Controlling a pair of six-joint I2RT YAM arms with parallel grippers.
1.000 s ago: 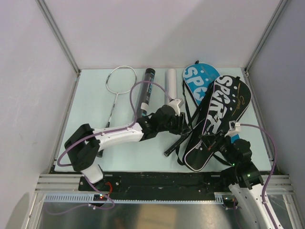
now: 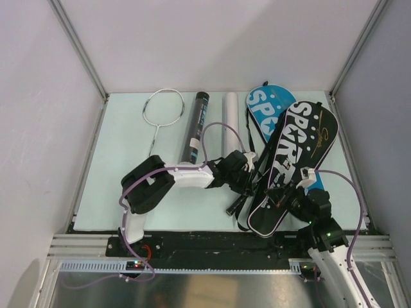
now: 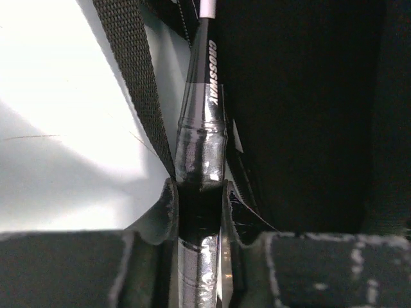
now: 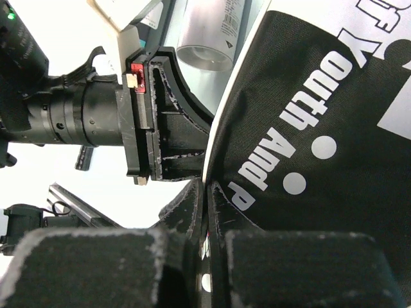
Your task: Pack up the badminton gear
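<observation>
My left gripper is shut around the dark taped handle of a racket (image 3: 200, 151) marked CROSSWAY. In the top view the handle's end (image 2: 235, 206) points toward the near edge, and its other end runs up to the black racket bag (image 2: 314, 128); the racket's head is out of sight. The bag lies slanted, partly over a blue bag (image 2: 271, 102). At the black bag's left edge my right gripper is shut, with the white-piped fabric edge running between its fingers. Dark straps lie along the bag's left side.
Another racket (image 2: 156, 131) lies at the left, its handle hidden behind the left arm. A black tube (image 2: 195, 128) and a pale tube (image 2: 232, 112) lie at the back middle. The table's left front (image 2: 103, 199) is clear.
My left gripper has moved right and slightly toward the near edge, and the handle's end has shifted right, closer to the black bag. The right gripper has moved slightly left.
</observation>
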